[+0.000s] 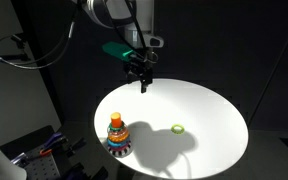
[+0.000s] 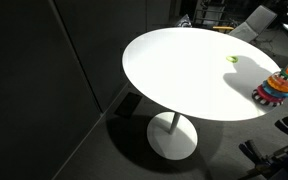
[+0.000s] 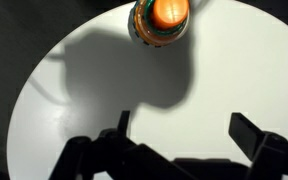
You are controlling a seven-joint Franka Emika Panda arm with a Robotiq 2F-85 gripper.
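A stack of coloured rings (image 1: 118, 138) topped by an orange piece (image 1: 116, 119) stands at the near left edge of the round white table. Farther right on the tabletop lies a single green ring (image 1: 178, 129), flat and apart from the stack. High above the table hangs my gripper, its fingers (image 3: 246, 135) spread wide and only bare tabletop showing between them. From the wrist, the stack's orange top (image 3: 170, 12) appears at the upper edge; the green ring is out of that view.
The table's single pedestal (image 2: 172, 138) rests on a round base. Most of the tabletop is clear. A chair (image 2: 252, 24) stands beyond its far side, and a dark curtain hangs behind.
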